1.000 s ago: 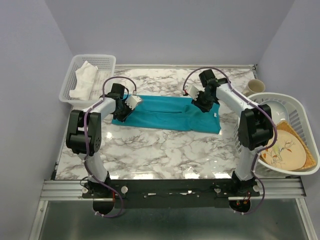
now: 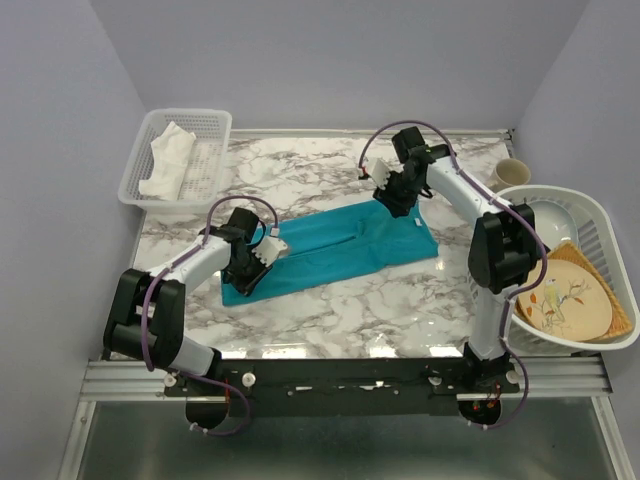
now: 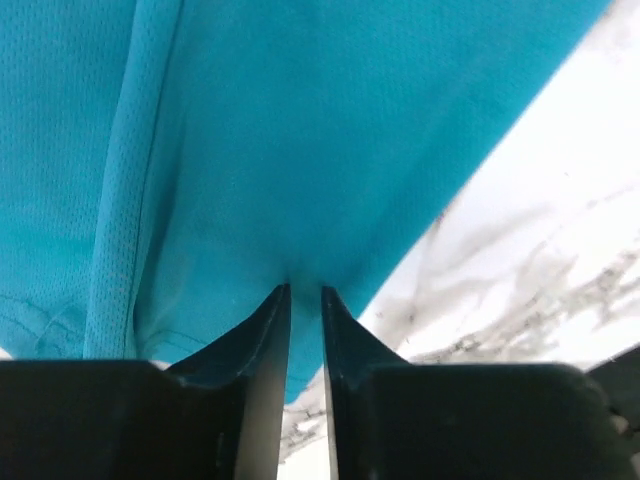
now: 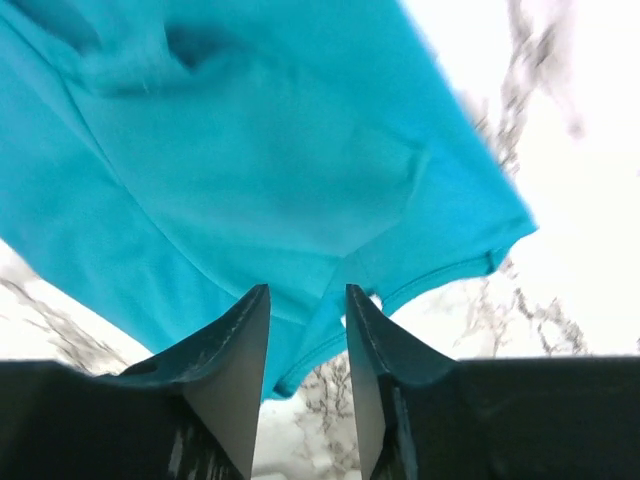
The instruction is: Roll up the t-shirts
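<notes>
One teal t-shirt (image 2: 330, 260) lies as a long folded strip slanting across the marble table, its left end closer to the front than its right. In the left wrist view, my left gripper stands slightly open over the left part of the cloth (image 3: 290, 150), close to its front edge, with no cloth visibly pinched. A raised fold runs along the shirt on the left of that view. My right gripper is open wider, above the right end, where a loose flap and a hem (image 4: 440, 275) show. Nothing is gripped there.
A white basket (image 2: 215, 160) holding a white cloth (image 2: 170, 160) stands at the back left. On the right are a beige cup (image 2: 511, 173) and a large white basket (image 2: 600, 230) with dishes. Bare marble (image 2: 360, 320) lies in front of the shirt.
My left arm has come toward the front, and the shirt's left end has shifted forward with it, turning the strip from nearly level to slanted. My right gripper has moved slightly backward.
</notes>
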